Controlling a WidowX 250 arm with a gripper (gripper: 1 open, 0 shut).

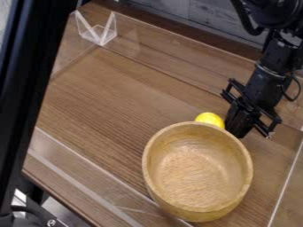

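A round wooden bowl (197, 177) sits on the wooden table (119, 97) at the lower middle. A yellow round object (210, 119) rests just behind the bowl's back rim. The black gripper (239, 121) hangs low at the bowl's back right, next to the yellow object, with its tips partly hidden at the rim. It looks shut, though its fingertips are dark and hard to make out; nothing clearly shows held in it.
A clear plastic holder (97, 28) stands at the back left. A wall runs along the back. The table's left and middle are otherwise clear. A dark vertical frame blocks the far left.
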